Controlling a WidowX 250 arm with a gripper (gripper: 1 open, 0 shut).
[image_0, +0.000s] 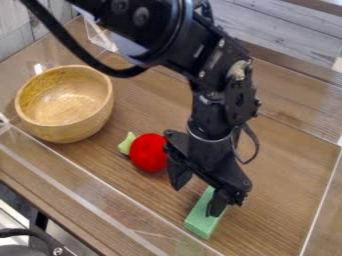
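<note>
My black gripper hangs low over the right-middle of the wooden table, fingers apart, directly over a green rectangular object, whose upper part the fingers hide. Just left of the gripper is a red round object, partly hidden by the gripper, with a pale yellow-green piece at its left. Whether anything is between the fingers cannot be made out clearly.
A yellow wooden bowl stands at the left. The table is bare to the right, and a clear plastic object stands at the back left. A dark cable lies at the lower left corner, off the table's front edge.
</note>
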